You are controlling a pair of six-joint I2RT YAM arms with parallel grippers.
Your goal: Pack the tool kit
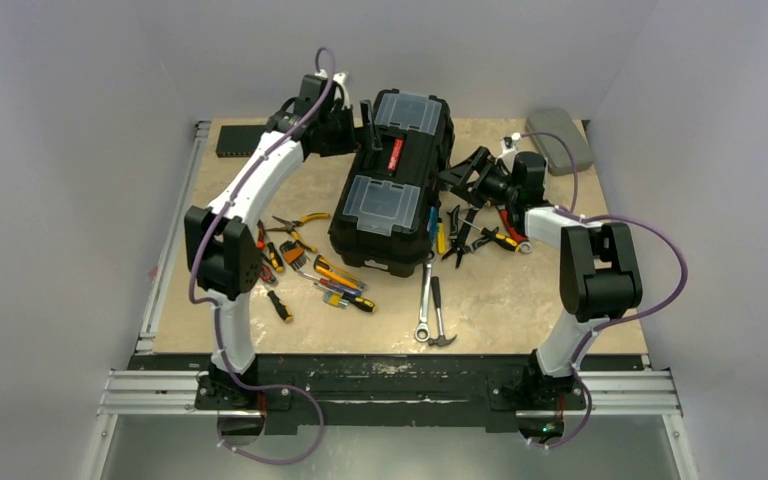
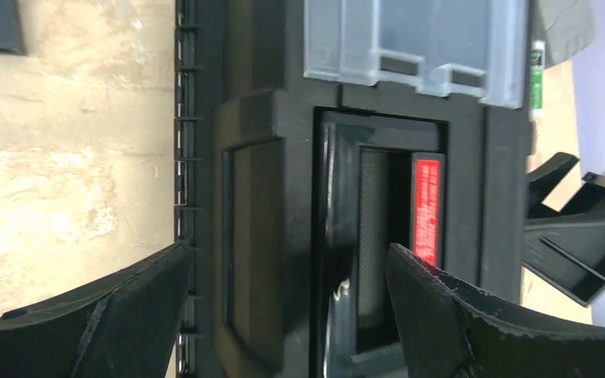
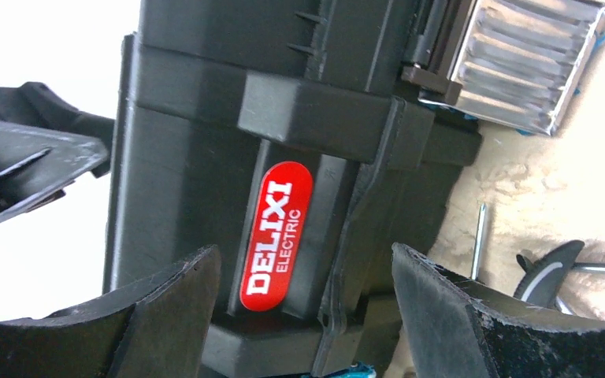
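The black toolbox (image 1: 380, 250) stands closed mid-table, with clear compartments on top and a red-labelled handle recess between them. My left gripper is open above its left side, near the handle (image 2: 343, 205); nothing is held. My right gripper is open at the toolbox's right side, facing the red DELIXI label (image 3: 276, 236), with nothing held. Loose tools lie around the box: pliers (image 1: 300, 222), a utility knife (image 1: 335, 275), a long wrench (image 1: 425, 300), a hammer (image 1: 438, 310) and several screwdrivers.
A black flat case (image 1: 240, 140) lies at the back left, a grey case (image 1: 558, 140) at the back right. Bare table (image 1: 520, 310) shows at the front right.
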